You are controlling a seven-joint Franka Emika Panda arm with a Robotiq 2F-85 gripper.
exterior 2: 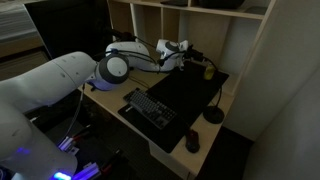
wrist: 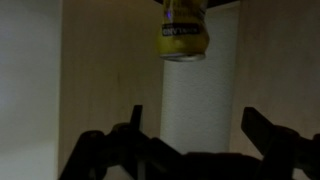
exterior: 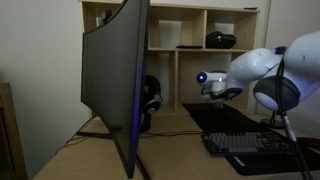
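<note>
A yellow can (wrist: 184, 30) with a dark band shows at the top middle of the wrist view, partly cut off by the frame's edge. In exterior view 2 the can (exterior 2: 209, 72) stands on the dark mat near the shelf. My gripper is open, its two dark fingers wide apart with nothing between them. Exterior view 2 has the gripper (exterior 2: 193, 54) close to the can, apparently apart from it. From exterior view 1, the gripper (exterior: 210, 92) is small and dim, low in front of the shelf.
A keyboard (exterior 2: 149, 109) lies on the dark mat (exterior 2: 186, 112), with a mouse (exterior 2: 193, 141) to its right. A large monitor (exterior: 116, 85) fills the left in exterior view 1. The wooden shelf unit (exterior: 178, 60) rises behind, a black case (exterior: 220, 40) on it.
</note>
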